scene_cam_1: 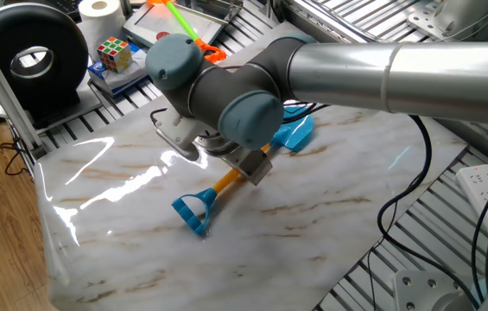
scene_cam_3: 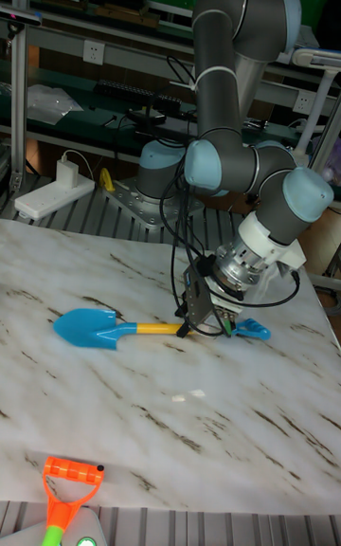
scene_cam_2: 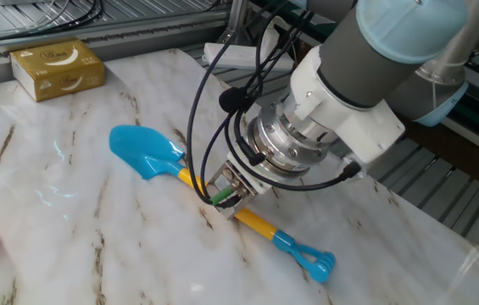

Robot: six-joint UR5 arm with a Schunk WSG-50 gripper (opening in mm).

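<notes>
A toy shovel with a blue blade [scene_cam_2: 144, 151], a yellow shaft [scene_cam_2: 257, 224] and a blue D-shaped handle [scene_cam_1: 196, 212] lies at or very near the marble-patterned tabletop [scene_cam_1: 140, 259]. My gripper [scene_cam_2: 225, 202] points down over the middle of the shaft, with yellow showing on both sides of it in the second exterior view. From the third exterior view, the gripper [scene_cam_3: 210, 321] sits nearer the handle end, and the blade [scene_cam_3: 89, 328] points left. The fingers' inner faces are hidden, so whether they press on the shaft does not show.
On the tabletop stands a yellow box [scene_cam_2: 58, 69]. Beyond its edge are a Rubik's cube [scene_cam_1: 114, 53], a paper roll [scene_cam_1: 103, 19], a black ring-shaped object [scene_cam_1: 28, 65] and an orange-and-green toy [scene_cam_3: 71, 490]. Cables [scene_cam_2: 195, 119] hang beside the gripper. Much of the tabletop is bare.
</notes>
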